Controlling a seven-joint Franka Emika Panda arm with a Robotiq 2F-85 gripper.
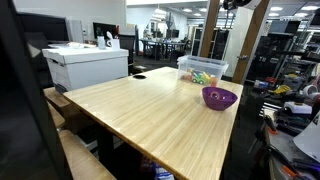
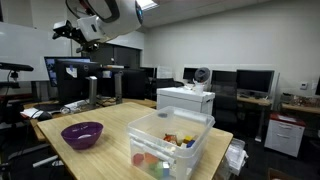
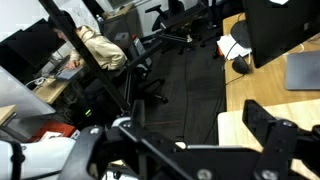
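High above the table's bowl end, my gripper (image 2: 72, 28) is raised clear of everything, its fingers spread apart with nothing seen between them. The wrist view shows the dark gripper along the bottom, with open space between its two sides. A purple bowl (image 1: 220, 98) stands on the table near the arm, well below the gripper; something small and pinkish shows inside it, too small to identify. A clear plastic bin (image 2: 151, 129) holds several colourful items and stands beside the bowl on the same table.
The long wooden table (image 1: 150, 108) is mostly bare. A small dark object (image 1: 139, 76) lies at its far side. A white cabinet (image 1: 88, 69) stands beyond. Monitors (image 2: 72, 80) and the wrist view's laptop (image 3: 303, 71) occupy nearby desks; a person (image 3: 85, 47) sits at another.
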